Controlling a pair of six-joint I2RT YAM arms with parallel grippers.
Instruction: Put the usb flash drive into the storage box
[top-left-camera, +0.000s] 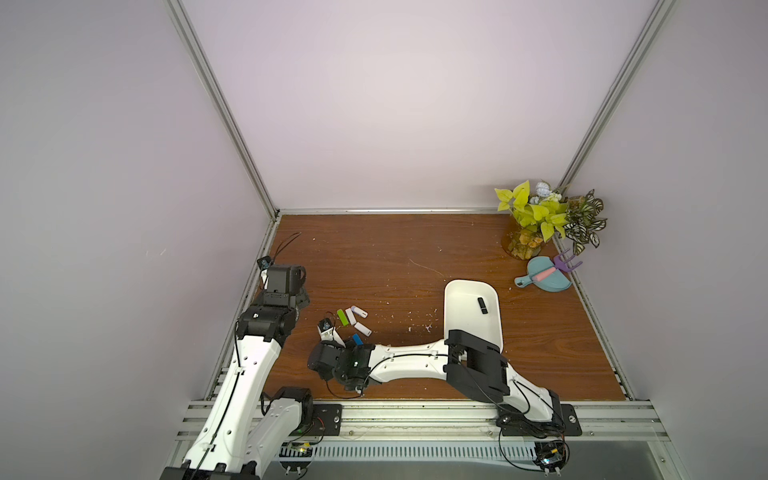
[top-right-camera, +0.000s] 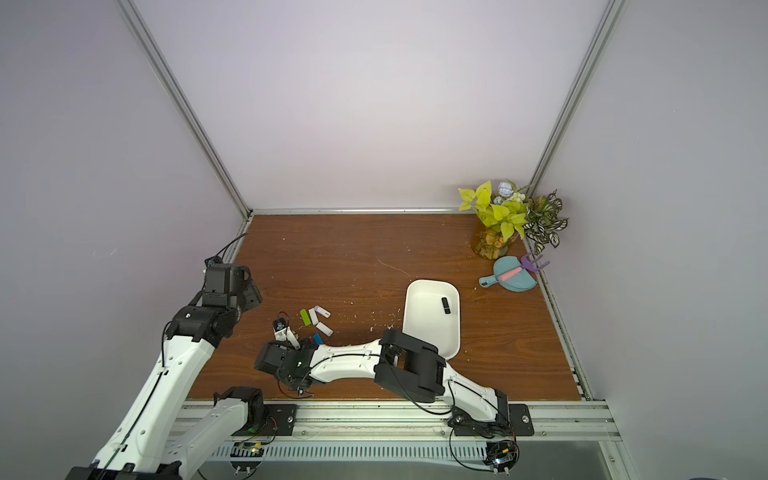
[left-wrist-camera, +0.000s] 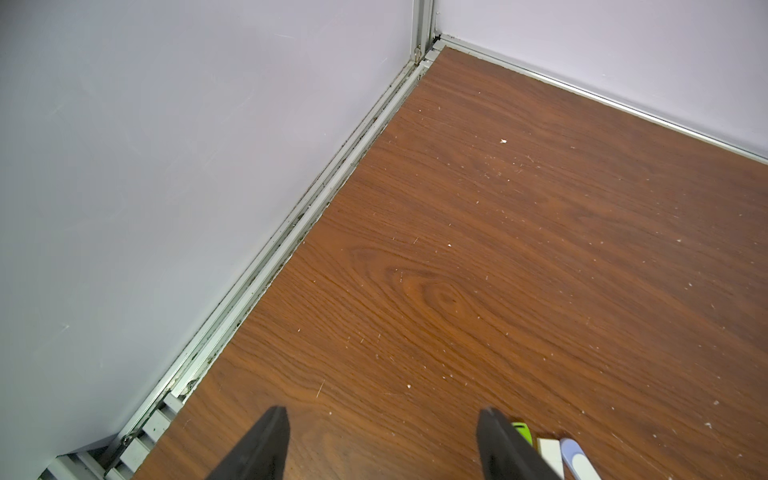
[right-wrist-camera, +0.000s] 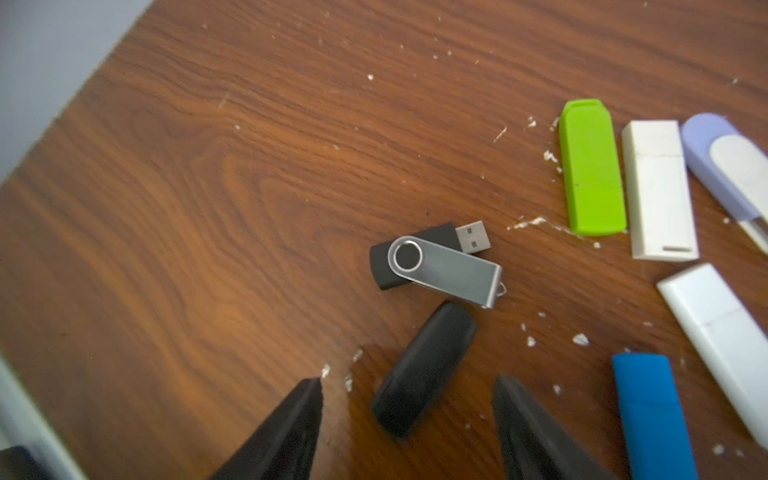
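Observation:
My right gripper hovers low, fingers apart, around a black flash drive (right-wrist-camera: 424, 368). Beside it lie a silver swivel drive (right-wrist-camera: 452, 272) and green (right-wrist-camera: 592, 168), white (right-wrist-camera: 657, 188) and blue (right-wrist-camera: 646, 416) drives. In the top views the right gripper hides part of this group. The white storage box (top-left-camera: 468, 312) stands to the right, holding one black drive (top-left-camera: 482, 305). My left gripper is open and empty over the left side of the table.
A potted plant (top-left-camera: 524, 216) and a blue board with a pink-handled tool (top-left-camera: 548, 280) occupy the right back. The back middle of the table (top-left-camera: 384, 248) is clear.

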